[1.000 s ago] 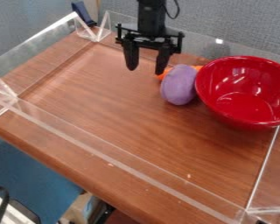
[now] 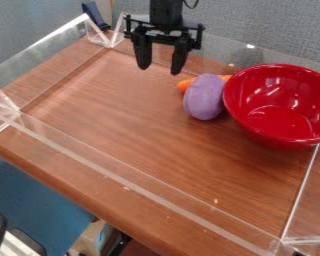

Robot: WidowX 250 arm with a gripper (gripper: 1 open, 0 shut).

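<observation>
My black gripper [image 2: 162, 59] hangs at the top centre, above the back of the wooden surface, its two fingers apart with nothing visible between them. To its lower right lie a purple eggplant-like object [image 2: 204, 97] and an orange carrot-like object [image 2: 186, 84], partly hidden behind the purple one. A large red bowl [image 2: 276, 105] stands at the right, beside the purple object.
Clear plastic walls [image 2: 149, 180] edge the wooden surface [image 2: 116, 130]. The left and front of the surface are bare. A blue area and some loose items lie outside at the lower left.
My gripper has moved left and up, away from the purple and orange objects, compared with about a second ago. The objects and bowl look unmoved.
</observation>
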